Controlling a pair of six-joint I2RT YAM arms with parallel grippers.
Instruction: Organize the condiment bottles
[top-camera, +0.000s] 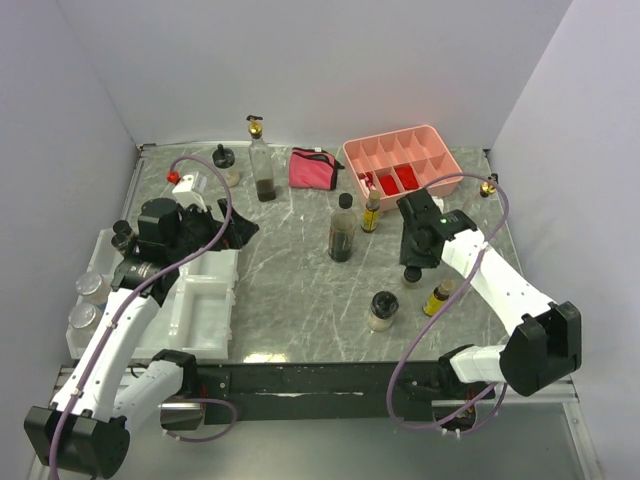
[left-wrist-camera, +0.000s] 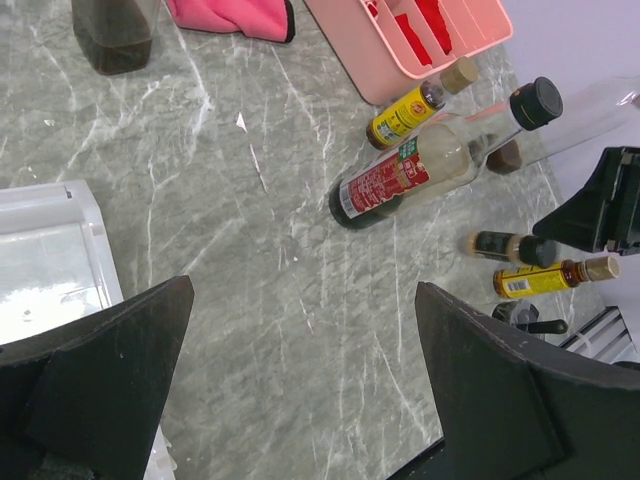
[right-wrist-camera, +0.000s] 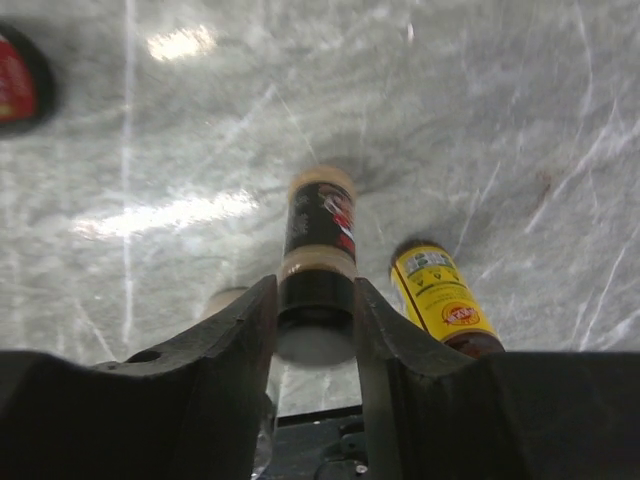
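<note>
My right gripper (top-camera: 414, 258) is over a small dark-labelled spice jar (right-wrist-camera: 318, 220), whose dark cap sits between its fingertips in the right wrist view; whether they grip it is unclear. A yellow-label bottle (top-camera: 436, 298) stands beside it. Toward the front is a dark-capped shaker (top-camera: 381, 312). A tall red-label bottle (top-camera: 341, 236) and a smaller yellow bottle (top-camera: 370, 213) stand mid-table. My left gripper (top-camera: 236, 225) is open over the table near the white tray (top-camera: 230, 300), with nothing between its fingers.
The pink divided box (top-camera: 435, 145), a pink pouch (top-camera: 312, 172) and a tall glass bottle (top-camera: 262, 165) are at the back. Jars (top-camera: 85, 318) stand in the white tray. The centre-left table is clear.
</note>
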